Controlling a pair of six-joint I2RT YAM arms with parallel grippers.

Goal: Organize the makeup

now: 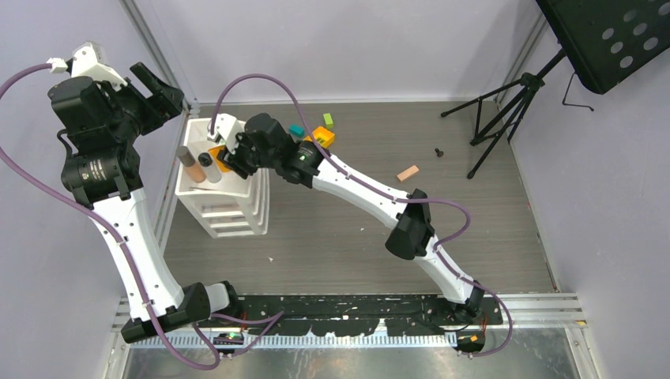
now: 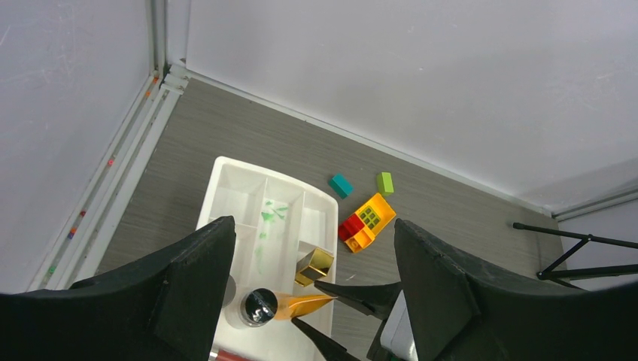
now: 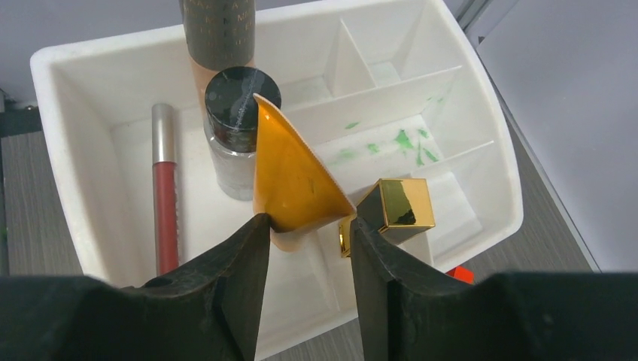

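The white organizer (image 3: 83, 188) has dividers along one side and an open area. Standing in it are an orange tube (image 3: 297, 177), a clear bottle with a black cap (image 3: 242, 109) and a beige bottle with a dark cap (image 3: 220, 31). A red lip tube (image 3: 165, 214) lies beside them, and a gold box (image 3: 404, 204) sits in a side compartment. My right gripper is part open over the organizer, its fingers on either side of the orange tube's upper part; whether they touch it is unclear. My left gripper stands open and empty, high at the left.
Yellow (image 2: 374, 216), teal (image 2: 341, 186) and green (image 2: 384, 183) blocks lie beside the organizer. A tan block (image 1: 408, 173) and a small dark piece (image 1: 438, 152) are farther right. The black stand (image 1: 521, 95) occupies the right rear. Mid-floor is mostly free.
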